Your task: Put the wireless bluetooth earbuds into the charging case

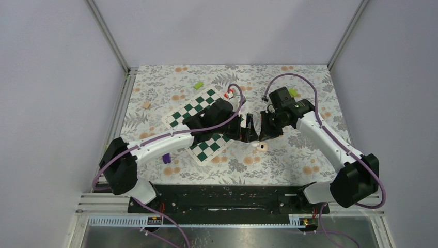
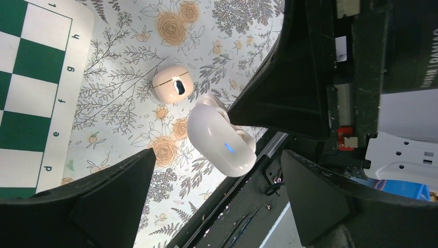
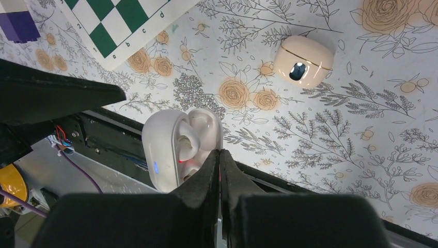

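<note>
The white charging case (image 2: 219, 142), open with a blue light on its front and earbud shapes in its wells, is held up between the arms in both wrist views. My right gripper is shut on it. My left gripper is part open, its fingers either side of the case in the left wrist view, not visibly touching it. A small beige case (image 3: 303, 61) lies on the floral mat in the right wrist view, also below the grippers in the top view (image 1: 262, 147).
A green-and-white chessboard (image 1: 186, 111) lies beneath the left arm. A purple block (image 1: 167, 158), green blocks (image 1: 198, 85) and a tan block (image 1: 146, 105) lie around the mat. The front table edge (image 1: 222, 185) shows behind the white case in both wrist views.
</note>
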